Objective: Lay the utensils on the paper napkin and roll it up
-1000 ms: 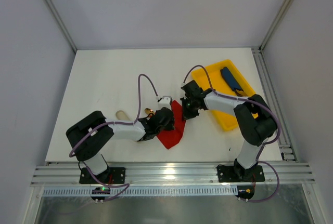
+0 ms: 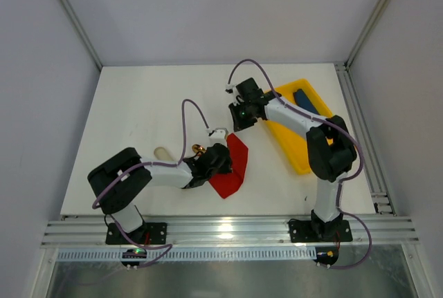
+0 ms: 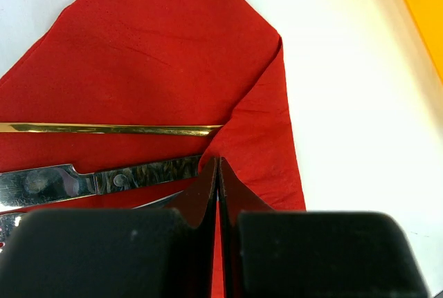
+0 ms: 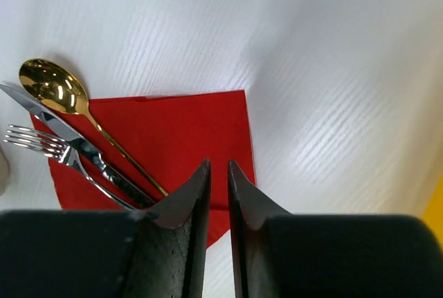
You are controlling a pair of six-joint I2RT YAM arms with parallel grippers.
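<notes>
The red napkin [image 3: 138, 49] lies on the white table, one edge folded over the handle ends of the gold spoon [image 4: 55, 84], knife [image 4: 62, 131] and fork [image 4: 41, 144]. My left gripper is shut, its tips down on the folded flap; nothing else shows between them. My right gripper is raised above and beyond the napkin's upper corner in the top view, its fingertips slightly apart with nothing between them.
A yellow bin [image 2: 291, 149] with a dark blue item [image 2: 304, 101] stands at the right. A pale beige object [image 2: 163, 153] lies left of the napkin. The back left of the table is clear.
My right gripper has moved up and away from the napkin's right edge toward the back of the table. My left gripper has stayed in place.
</notes>
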